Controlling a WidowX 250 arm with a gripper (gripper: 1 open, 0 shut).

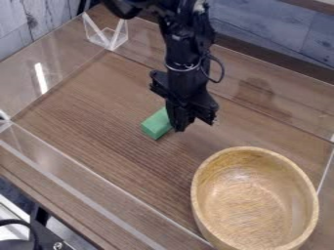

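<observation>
A green block (155, 125) lies on the wooden table near the middle of the view, partly covered by my black gripper (175, 111). The gripper reaches down from the top with its tip at the block's upper right. Whether its fingers are open or shut on the block is hidden.
A large tan bowl (255, 195) takes up the lower right. The left and lower middle of the table (92, 137) are bare. Clear plastic pieces stand at the top left and left edge, and a black cable lies at the bottom left corner.
</observation>
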